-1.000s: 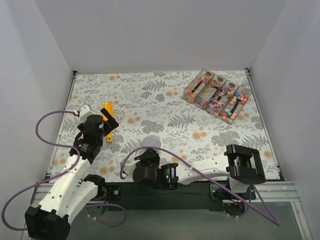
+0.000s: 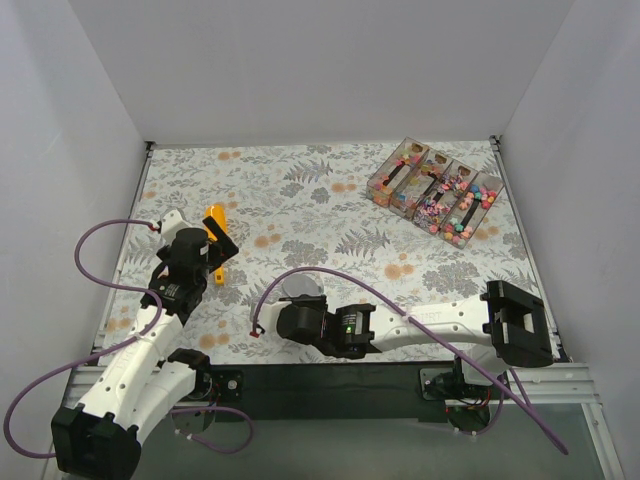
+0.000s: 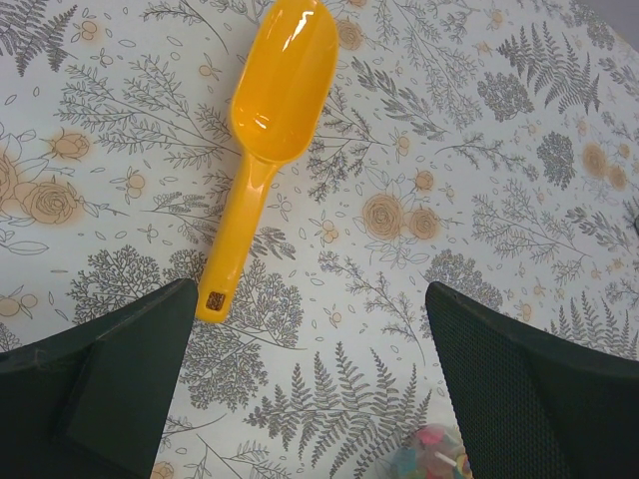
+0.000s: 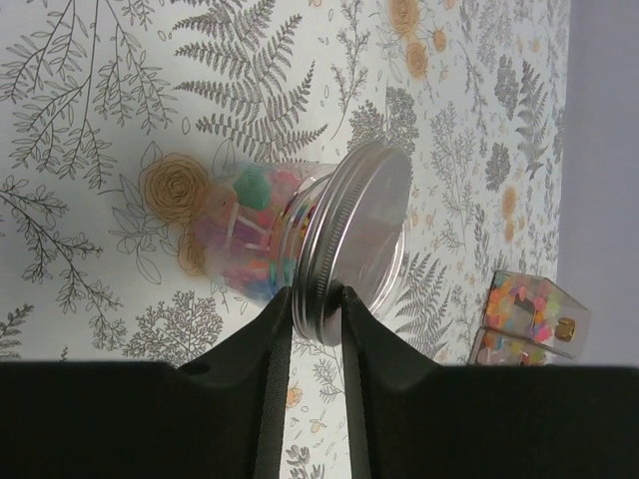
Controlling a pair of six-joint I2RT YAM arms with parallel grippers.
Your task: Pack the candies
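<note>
A clear jar of colourful candies [image 4: 240, 225] stands near the front centre, partly hidden by my right arm in the top view. My right gripper is at the rim of its silver lid [image 4: 369, 215], which is tilted and lifted at the jar's mouth; whether the fingers grip it firmly is hard to tell. My left gripper is open above a yellow scoop [image 3: 280, 80] lying on the floral mat, with nothing between its fingers.
Clear compartment boxes [image 2: 435, 195] holding candies stand at the back right. The middle and back left of the mat are clear. Walls border the sides and back.
My right arm and wrist have shifted slightly right over the jar. My left arm has stayed in place.
</note>
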